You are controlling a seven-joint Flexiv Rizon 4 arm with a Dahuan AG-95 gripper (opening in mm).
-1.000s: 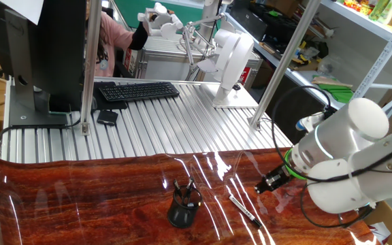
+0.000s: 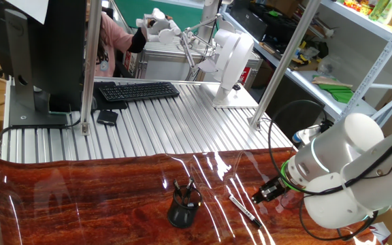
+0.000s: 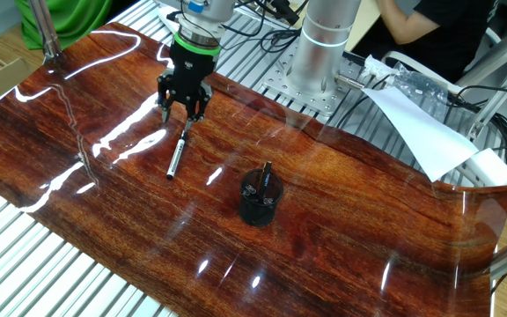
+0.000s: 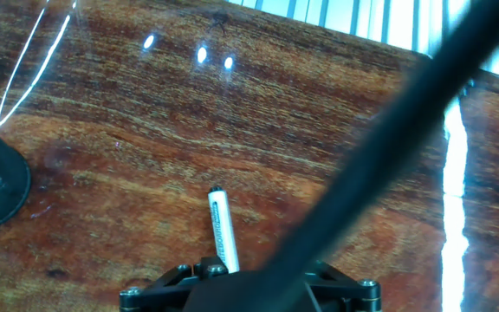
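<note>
A white marker with a black cap (image 3: 176,158) lies on the wood-patterned sheet, its body also showing in exterior view 1 (image 2: 242,209). My gripper (image 3: 178,123) is over the marker's far end in exterior view 2, its fingers spread apart and nothing seen gripped. In the wrist view the marker (image 4: 223,227) points up from the bottom edge, its lower end hidden by the gripper, and a dark blurred cable crosses the picture. A black mesh pen cup (image 3: 259,210) with pens inside stands upright, apart from the marker; only part of the cup (image 4: 0,186) shows in the wrist view.
The glossy brown sheet (image 2: 94,204) is otherwise mostly bare, with bright reflections. Behind it on the slatted table are a keyboard (image 2: 138,91), a monitor (image 2: 53,54) and a white fan (image 2: 233,60). A white paper (image 3: 425,132) lies near the arm's base.
My gripper has come slightly lower in exterior view 1, and the arm's wrist has shifted. The marker and pen cup have stayed put.
</note>
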